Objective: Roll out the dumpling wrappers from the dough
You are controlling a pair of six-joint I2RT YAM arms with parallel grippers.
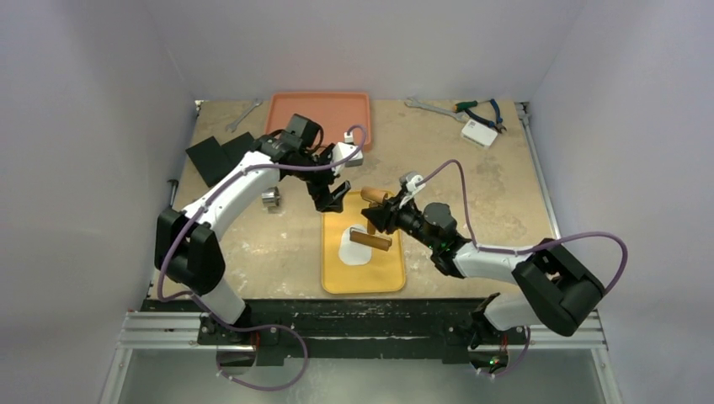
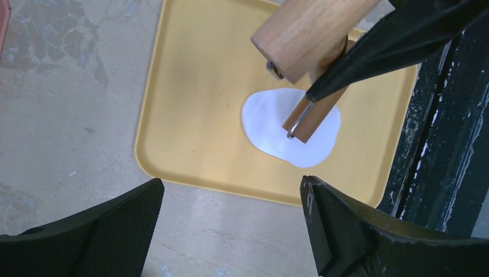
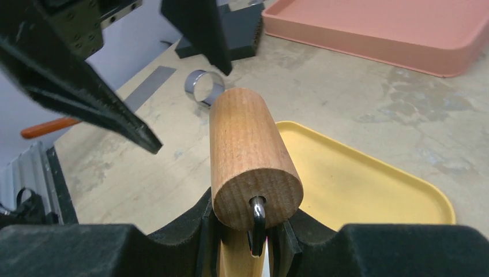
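A flattened white dough round (image 1: 354, 254) lies on the yellow tray (image 1: 362, 284). My right gripper (image 1: 375, 217) has a wooden rolling pin (image 3: 254, 144) between its fingers, raised above the tray; its lower roller (image 2: 314, 121) sits over the dough. I cannot tell how firmly the fingers close on it. My left gripper is open with nothing between its fingers, up and to the left of the right one in the top view.
A pink tray (image 1: 317, 105) is at the back. Dark slabs (image 1: 210, 160), a metal ring (image 1: 270, 199) and a wrench lie left; another wrench, pliers and a white box (image 1: 478, 133) lie back right. The right table area is otherwise clear.
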